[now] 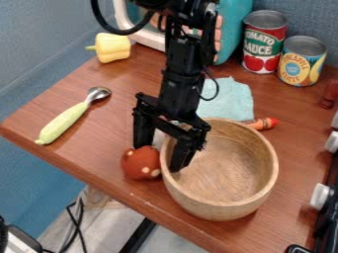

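Observation:
The black gripper [166,138] reaches down over the table between a red toy mushroom and a light wooden bowl [231,188]. One finger is over or at the bowl's left rim, the other above the toy mushroom. The fingers look apart, with nothing clearly held between them. The toy mushroom sits just left of the bowl, near the table's front edge.
A green-handled spoon [63,122] and yellow piece [110,46] lie on the left of the wooden table [59,158]. Behind the bowl are a blue cloth [227,100], an orange item [264,124] and two cans [264,44]. Black hardware lines the right edge.

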